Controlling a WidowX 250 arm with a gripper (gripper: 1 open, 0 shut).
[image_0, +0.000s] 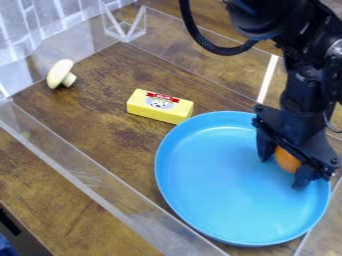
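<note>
A black gripper (291, 160) reaches down from the top right over the right part of a blue plate (227, 190). An orange round object (286, 160) sits on the plate between and behind its fingers, partly hidden by them. Whether the fingers press on it I cannot tell.
A yellow box (159, 106) lies on the wooden surface (94, 140) above and left of the plate. A white mushroom-like object (62, 73) is at the far upper left. Clear plastic walls border the surface. The wood left of the plate is mostly clear.
</note>
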